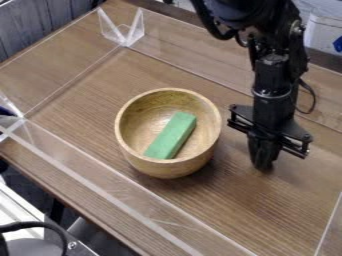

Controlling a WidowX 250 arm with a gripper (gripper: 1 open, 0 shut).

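A wooden bowl (134, 135) sits on the brown table, left of centre, with a light green block (171, 134) lying inside it. My black gripper (263, 160) is low over the table just right of the bowl, pointing down, its fingers shut with nothing visible between them.
The table (107, 200) is clear around the bowl, with clear plastic brackets at the upper left and left edge. White and grey objects stand beyond the table's far and left edges, and a black cable lies at the lower left.
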